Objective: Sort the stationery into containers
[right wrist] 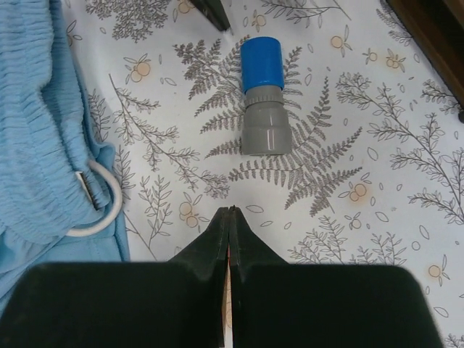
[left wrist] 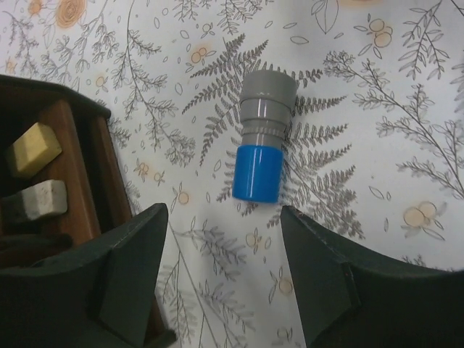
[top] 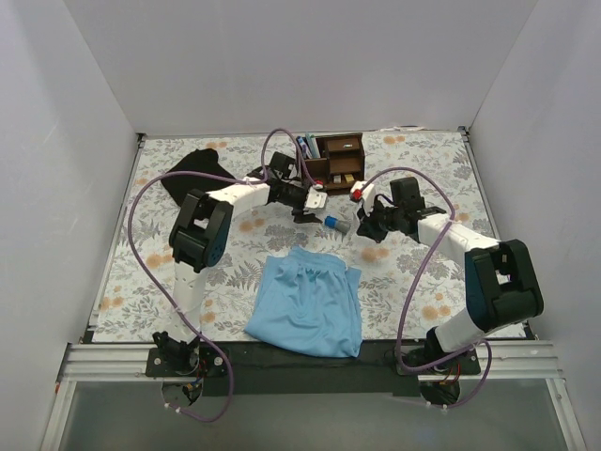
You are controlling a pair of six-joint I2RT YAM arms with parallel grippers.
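A short cylinder with a blue end and a grey ribbed end (top: 336, 225) lies on the patterned cloth between my two grippers. In the left wrist view, this blue-and-grey cylinder (left wrist: 264, 138) is beyond the fingertips of my left gripper, which is open with nothing between its fingers. My right gripper is shut, its tips together and nothing showing between them; the cylinder (right wrist: 264, 98) lies ahead of it, apart from it. A dark wooden organizer (top: 343, 160) with several compartments stands at the back, holding upright items and small blocks.
A pair of light blue shorts (top: 305, 305) spreads over the front middle of the table. Something black (top: 194, 176) lies at the back left. Patterned cloth at the right and front left is clear.
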